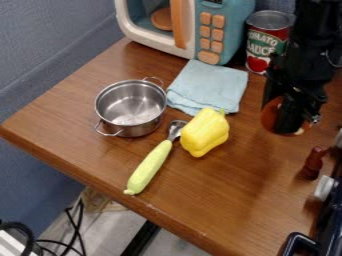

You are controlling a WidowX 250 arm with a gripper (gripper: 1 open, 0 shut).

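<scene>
My black gripper (291,108) is at the right of the table, low over a round orange-red object (274,117), which is mostly hidden behind its fingers. Whether the fingers are closed on it I cannot tell. A yellow pepper (203,133) lies left of the gripper, with a pale corn-like piece (148,167) and a spoon beside it. A steel pot (130,121) stands further left.
A blue cloth (207,86), a toy microwave (190,25) and a tomato sauce can (267,40) are at the back. A small brown mill (313,165) and black gear line the right edge. The front-middle wood (221,195) is clear.
</scene>
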